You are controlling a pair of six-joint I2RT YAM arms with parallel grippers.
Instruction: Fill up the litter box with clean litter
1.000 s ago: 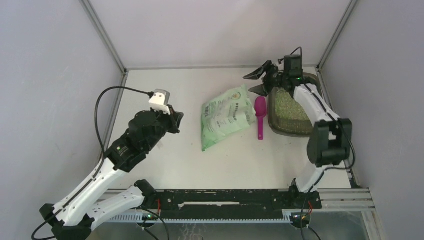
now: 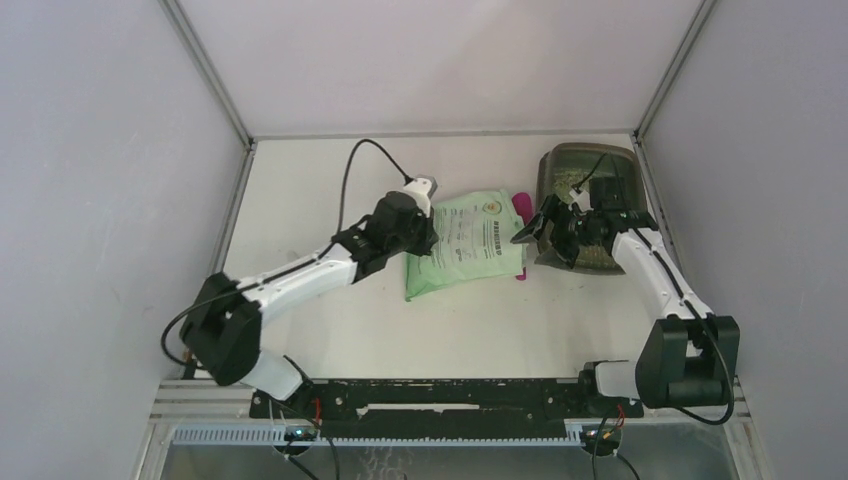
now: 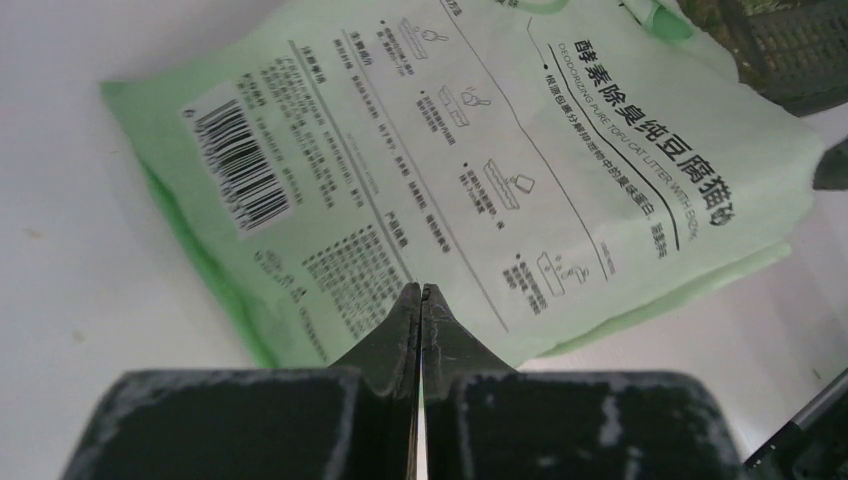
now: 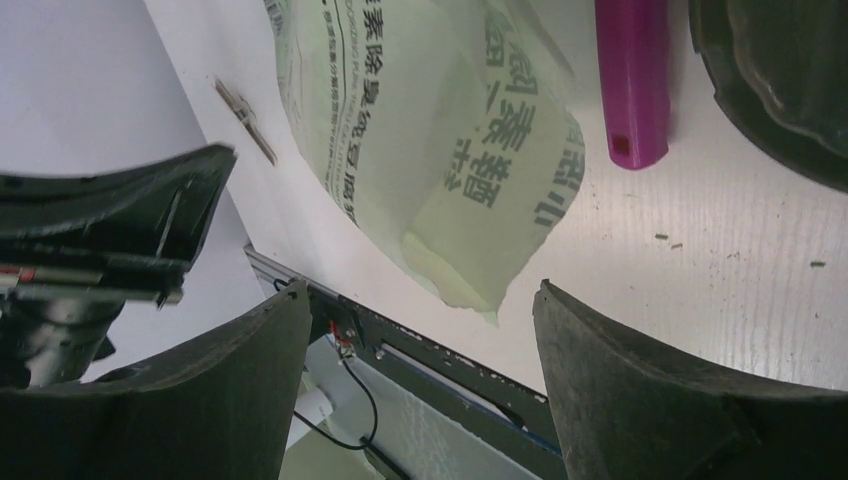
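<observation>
A pale green litter bag [image 2: 470, 240] lies flat in the middle of the table, its printed side up. To its right stands the dark litter box [image 2: 598, 264], with greenish litter on its bottom, partly hidden by the right arm. Over the bag's left side, my left gripper is shut, with nothing showing between its fingertips. My right gripper stands open between the bag's right end and the box. In the right wrist view the bag's corner [image 4: 470, 275] shows in the gap between the fingers; whether it touches them I cannot tell.
A magenta scoop [image 4: 632, 80] lies between bag and box, partly covered by the bag in the top view. A few dark specks are scattered on the tabletop [image 4: 690, 290] near it. Free room spreads across the table's left and front.
My left gripper has moved right, over the bag's left side. The right gripper has come forward along the bag's right end. The bag has flattened and spread right, over part of the scoop.
</observation>
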